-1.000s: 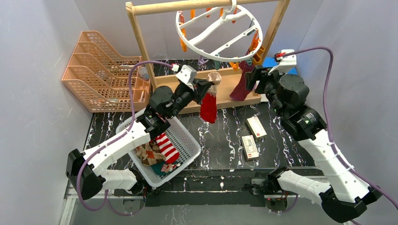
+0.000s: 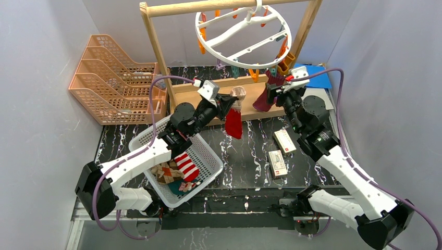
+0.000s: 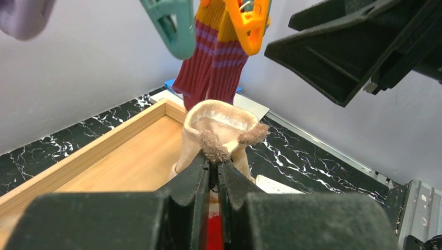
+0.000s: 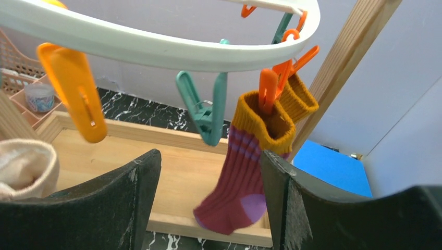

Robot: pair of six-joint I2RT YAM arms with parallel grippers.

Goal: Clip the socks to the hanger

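My left gripper is shut on the cuff of a red sock (image 2: 234, 123) with a cream, fuzzy top; the sock hangs below it, its mouth gaping upward. My right gripper stands open, its fingers (image 4: 143, 182) empty and spread below the rim of the white round hanger (image 2: 208, 46). Straight ahead of that gripper, a teal clip (image 4: 208, 117) dangles from the rim, with an orange clip (image 4: 75, 94) to its left. A maroon sock with a mustard cuff (image 4: 237, 156) hangs from orange-red clips on the hanger's right side.
A grey basket (image 2: 212, 167) holding several socks stands under my left arm. Two small boxes (image 2: 284, 141) lie on the dark marble table. The hanger's wooden stand (image 2: 307, 34) rises at the back, and a tan organizer (image 2: 112, 78) is at the back left.
My right arm has moved left toward the hanger, its gripper staying open. The hanger's clips and the maroon sock have swayed. My left arm with the red sock has shifted only slightly.
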